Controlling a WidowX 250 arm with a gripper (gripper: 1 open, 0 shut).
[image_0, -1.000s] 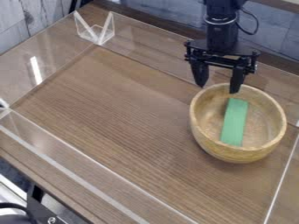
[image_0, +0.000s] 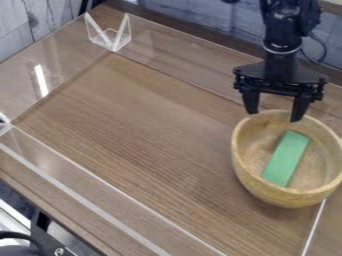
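My black gripper (image_0: 278, 97) hangs over the back rim of a wooden bowl (image_0: 250, 164) at the right, its two fingers spread open. A green rectangular block (image_0: 286, 158) lies inside the bowl, below and apart from my fingertips.
The wooden table (image_0: 123, 130) is largely clear to the left of the bowl. A small clear acrylic V-shaped stand sits near the back left. Pale edges of clear plastic run near the edges of the table.
The bowl with the green block in it has shifted toward the front and right. My gripper has moved slightly the same way, staying open.
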